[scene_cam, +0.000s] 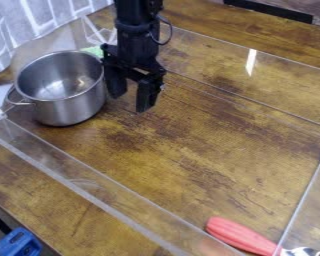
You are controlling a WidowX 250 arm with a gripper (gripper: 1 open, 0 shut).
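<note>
A large steel pot [53,88] stands on the wooden table at the upper left, inside a clear-walled area. My black gripper [131,85] hangs just right of the pot, close to its rim, fingers pointing down. Whether it is open or shut on anything is hard to make out. A small green item behind the arm is partly hidden.
A red-handled utensil [250,237] lies at the bottom right, and a blue object [16,243] sits at the bottom left corner. The wooden table [210,140] is otherwise clear at the middle and right.
</note>
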